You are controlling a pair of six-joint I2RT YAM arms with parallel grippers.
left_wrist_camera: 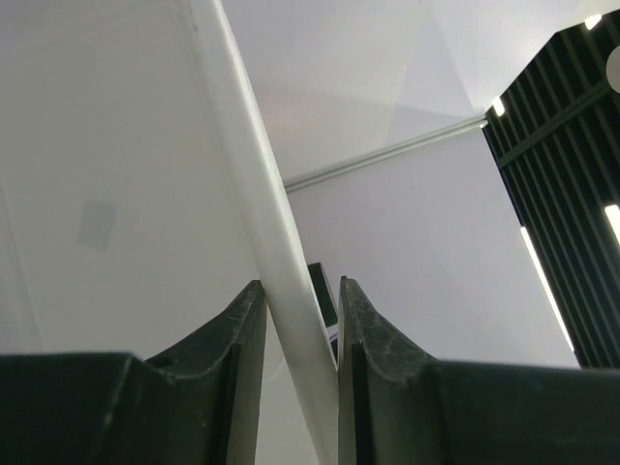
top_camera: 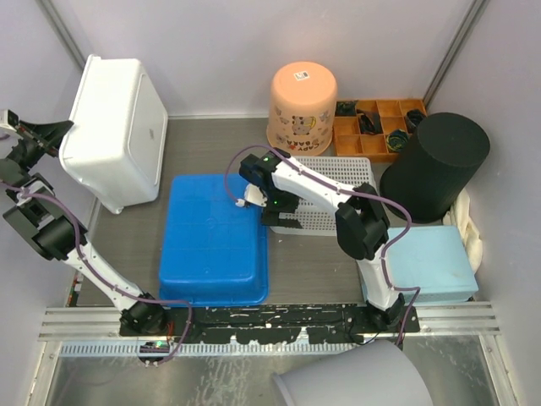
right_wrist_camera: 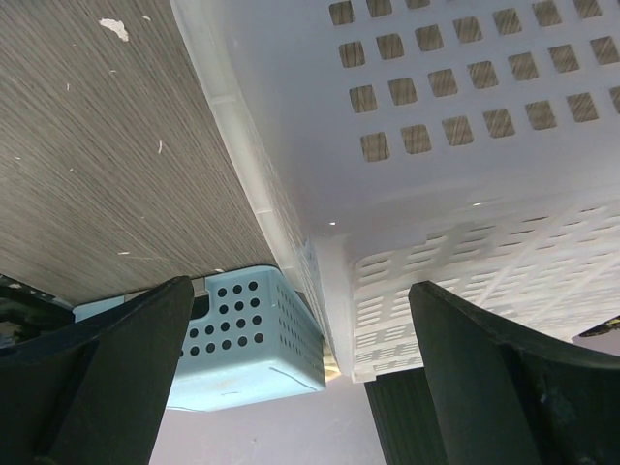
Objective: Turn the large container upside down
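The large white container point(top_camera: 114, 131) stands tilted on its side at the back left, against the wall. At its left edge is my left gripper point(top_camera: 52, 139). In the left wrist view the container's pale rim point(left_wrist_camera: 276, 252) runs between the fingers, which lie close on both sides of it, but the left gripper is not yet shut on that rim. My right gripper is open beside a white perforated basket point(right_wrist_camera: 436, 87), well away from the container. Its dark fingers point(right_wrist_camera: 504, 368) are wide apart with nothing clasped between them.
A blue lid-like tub point(top_camera: 211, 241) lies in the middle left. The white basket point(top_camera: 338, 169) is right of it, with a pink bin point(top_camera: 303, 110) behind. An orange tray point(top_camera: 347, 139), a black bin point(top_camera: 435, 165) and a light blue box point(top_camera: 435, 262) fill the right side.
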